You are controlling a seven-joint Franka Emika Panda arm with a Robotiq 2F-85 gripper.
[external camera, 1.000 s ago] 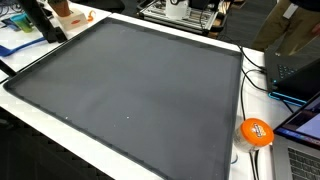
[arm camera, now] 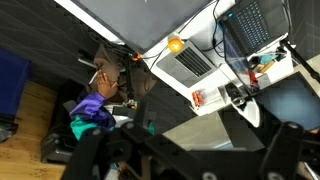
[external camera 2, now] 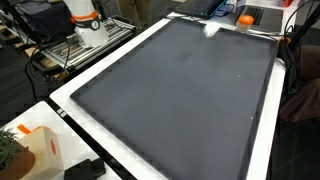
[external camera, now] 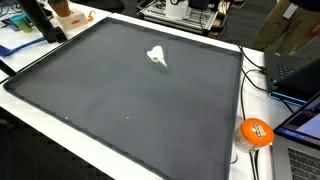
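Observation:
A small white object (external camera: 157, 55) shows over the far part of the grey board (external camera: 120, 90) in exterior view 1. Exterior view 2 has a blurred white object (external camera 2: 211, 29) at the board's far edge. I cannot tell whether it touches the surface. My gripper appears only in the wrist view, open, its dark parts along the bottom and nothing clearly held. The wrist camera looks at a tilted scene beyond the board's edge. A white shape (arm camera: 248, 110) shows there near the gripper; whether it is the same object, I cannot tell.
An orange-topped round item (external camera: 254, 133) stands on the white table beside laptops and cables. The robot's white base (external camera 2: 90, 28) is beyond the board's left side in exterior view 2. Most of the board is bare.
In exterior view 1, the white object now shows over the board's far part, where the picture since about a second ago has bare grey. Everything else there looks the same.

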